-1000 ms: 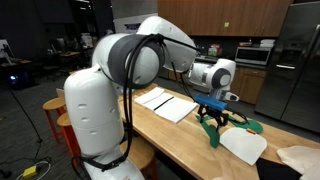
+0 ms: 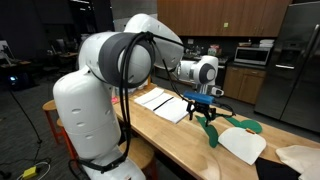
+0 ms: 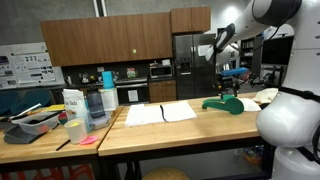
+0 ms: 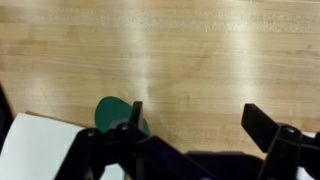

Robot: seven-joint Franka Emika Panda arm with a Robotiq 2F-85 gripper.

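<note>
My gripper (image 2: pixel 206 112) hangs over the wooden table, its two black fingers spread wide. In the wrist view the gripper shows only bare wood between its fingertips. A dark green flat piece (image 2: pixel 210 132) lies below it on the table; its rounded end (image 4: pixel 108 110) appears beside the left finger. From the second exterior view, the gripper (image 3: pixel 232 77) is raised clear above the green pieces (image 3: pixel 225 104).
White flat pieces (image 2: pixel 242 145) and a black one (image 2: pixel 276 170) lie to the right. White sheets (image 2: pixel 165 103) rest farther left on the table. Clear wood (image 2: pixel 180 145) spans the middle front. Bins and containers (image 3: pixel 100 105) stand on a separate counter.
Compared with one second ago, the gripper and wrist have shifted left in the first exterior view.
</note>
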